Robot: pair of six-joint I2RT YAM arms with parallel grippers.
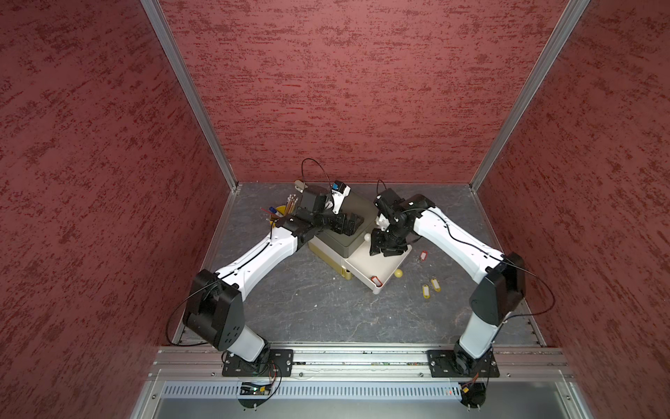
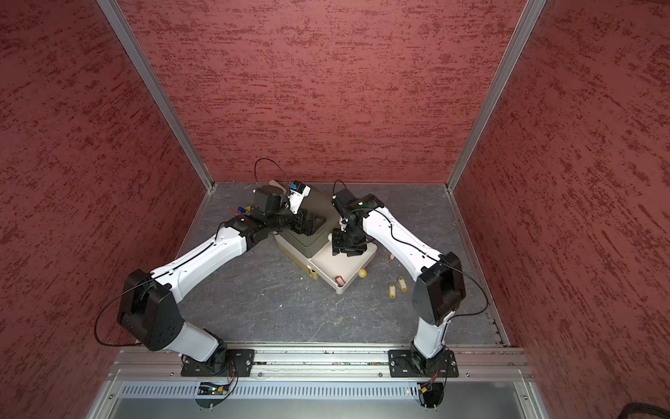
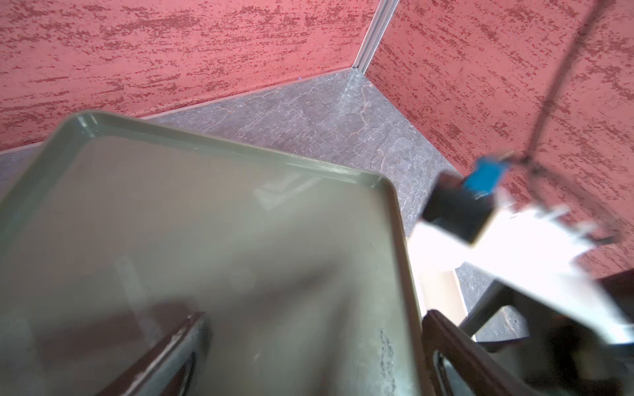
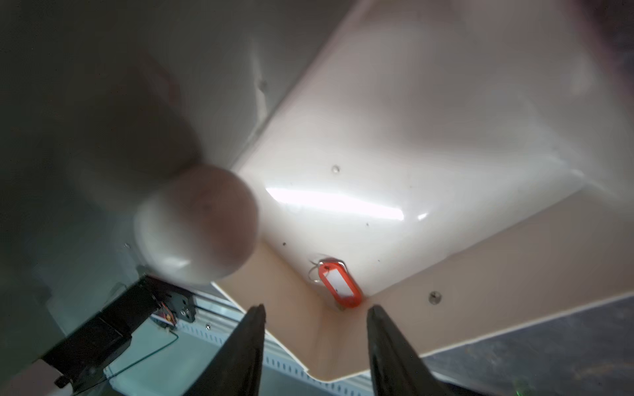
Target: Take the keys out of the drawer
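Observation:
Keys with a red tag (image 4: 340, 283) and a metal ring lie on the floor of the pulled-out white drawer (image 1: 367, 269), in its front corner. A white ball (image 4: 198, 224) sits at the drawer's inner edge against the dark box (image 1: 363, 208). Over the drawer hangs my right gripper, open and empty; in the right wrist view the keys appear beyond the gap between its fingertips. My left gripper is open above the box lid (image 3: 218, 217), with nothing between its fingers.
A yellow ball (image 1: 398, 273) rests outside the drawer, and two yellow key tags (image 1: 430, 288) lie to its right. Another red tag (image 1: 423, 255) is on the table right of the drawer. The table in front of the drawer (image 1: 335, 317) is clear.

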